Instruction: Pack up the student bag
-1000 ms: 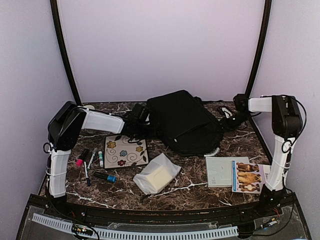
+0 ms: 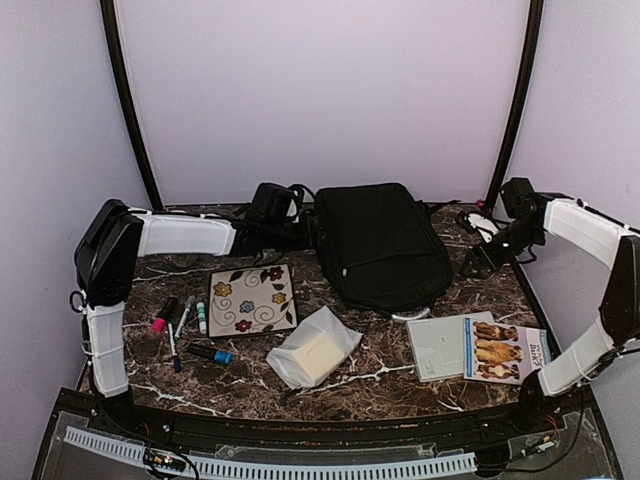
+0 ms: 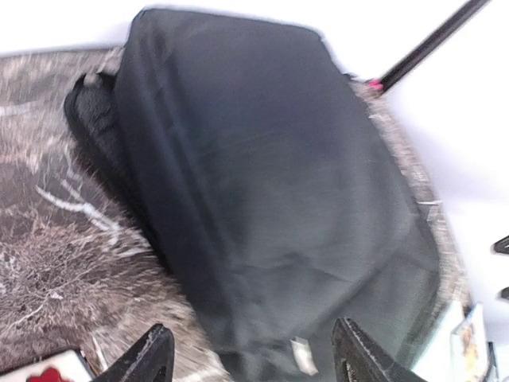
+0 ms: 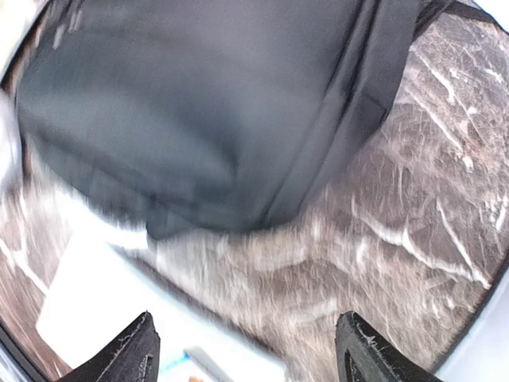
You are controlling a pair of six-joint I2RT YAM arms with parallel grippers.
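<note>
A black bag (image 2: 380,245) lies flat at the table's back centre, its front end near a pale folder (image 2: 435,350) and a picture book (image 2: 505,350) at the front right. My left gripper (image 2: 305,235) hangs at the bag's left side; in the left wrist view its fingers (image 3: 151,358) stand apart with nothing between. My right gripper (image 2: 480,258) is just right of the bag; in the right wrist view its fingers (image 4: 370,358) are apart and empty, over the bag's edge and the folder.
A flowered board (image 2: 250,300), markers (image 2: 208,352) and pens lie at the front left, a plastic bag with a pale block (image 2: 318,352) at front centre. Side walls bound the table.
My right gripper has moved right, away from the bag's edge. My left gripper has risen slightly. The bag has shifted a little to the right and its top has changed shape.
</note>
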